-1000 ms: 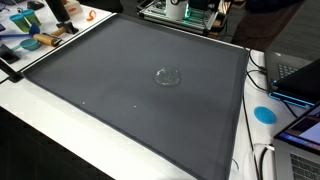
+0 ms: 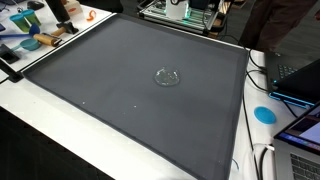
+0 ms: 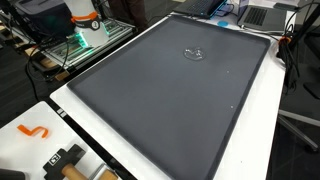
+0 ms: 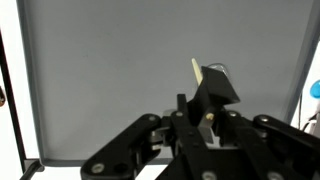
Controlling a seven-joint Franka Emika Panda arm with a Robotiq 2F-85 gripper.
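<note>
In the wrist view my gripper is shut, with a thin tan stick [image 4: 197, 71] showing at its fingertips. The rest of the stick is hidden by the dark fingers. Beyond the tips, part of a clear round dish [image 4: 222, 69] is visible on the grey board. Both exterior views show this dish [image 2: 167, 77] lying flat, toward the back of the board. Neither exterior view has the gripper in it, so its height over the board cannot be told.
The large grey board [image 2: 120, 95] is otherwise bare. A blue disc [image 2: 265, 115] and laptops [image 2: 298, 155] lie to its right. Several tools and an orange piece [image 3: 37, 131] lie off its other end. The white robot base [image 3: 83, 17] stands beside the table.
</note>
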